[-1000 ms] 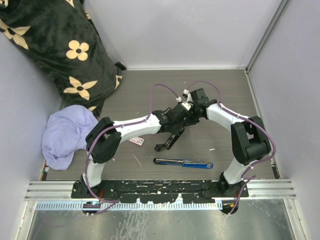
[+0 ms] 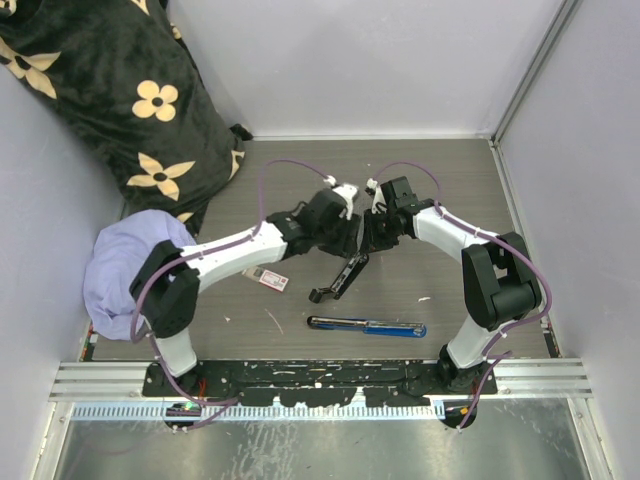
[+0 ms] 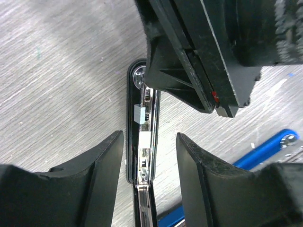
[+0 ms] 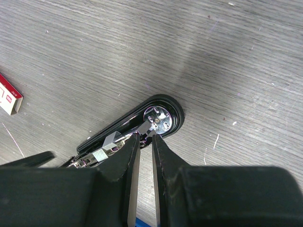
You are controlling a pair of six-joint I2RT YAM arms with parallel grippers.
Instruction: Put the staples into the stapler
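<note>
The black stapler [image 2: 345,277] lies opened out on the table, its metal channel showing. In the left wrist view a small silver staple block [image 3: 139,114] rests at the channel's side edge, tilted; it does not sit down inside. Behind it, a pale piece [image 3: 144,139] lies in the channel. My left gripper hangs open above the stapler with nothing between its fingers. My right gripper is shut on metal near the stapler's front end, close to the round anvil plate [image 4: 158,120]. The exact spot it grips is hidden by its fingers.
A blue stapler-like tool [image 2: 367,326] lies nearer the front edge. The red and white staples box [image 2: 265,278] is to the left, partly under the left arm. Purple cloth [image 2: 140,265] and a dark floral blanket [image 2: 130,90] fill the left side. Table at the back is free.
My left gripper has drawn back to the left and away from the right gripper, leaving more of the stapler in view. The right arm and the stapler look unmoved.
</note>
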